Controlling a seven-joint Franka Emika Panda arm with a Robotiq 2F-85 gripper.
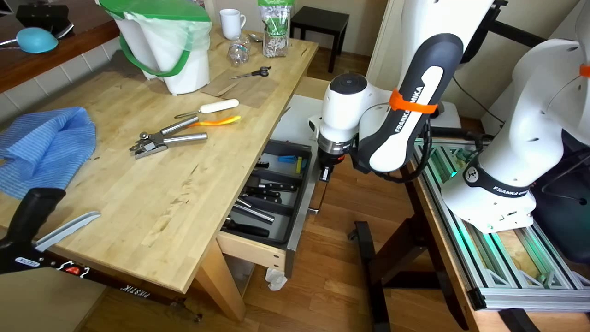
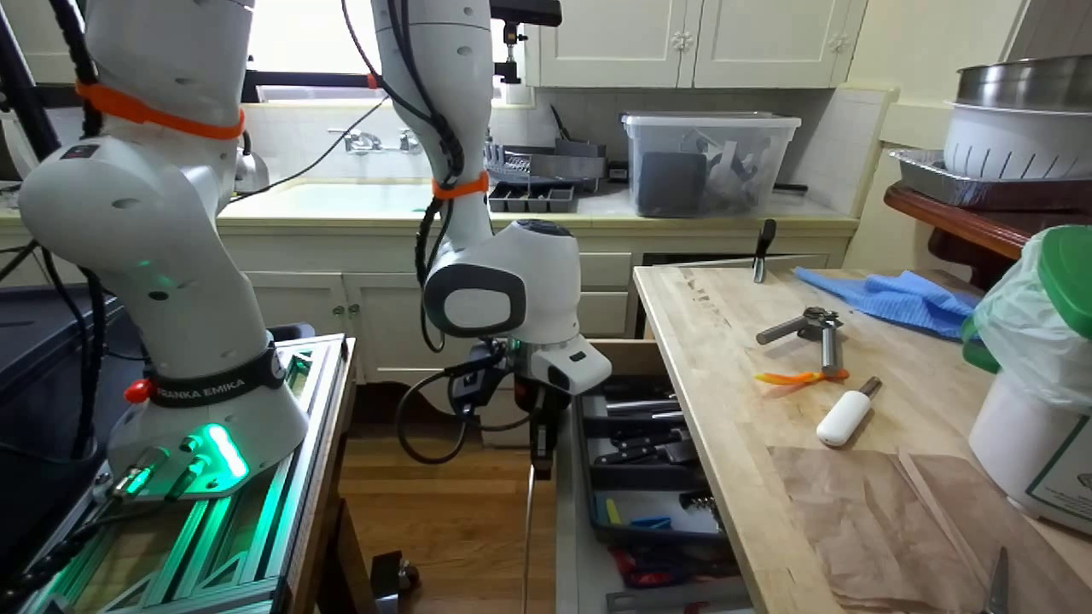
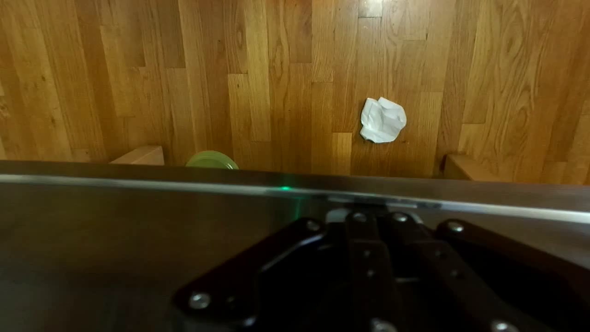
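Observation:
The drawer stands pulled out from under the wooden table. Its metal front carries a long thin bar handle. My gripper points down at that handle, close to the drawer front. In the wrist view the gripper's dark fingers are together against the metallic drawer front. Nothing clearly shows between them, and how they meet the bar is too dark to make out. Black trays inside the drawer hold knives, metal-handled tools and a few small coloured items.
On the tabletop lie a can opener, a peeler-like tool with a white handle and a blue cloth. A white bucket stands farther back. Crumpled white paper is on the floor. The floor in front of the drawer is wooden.

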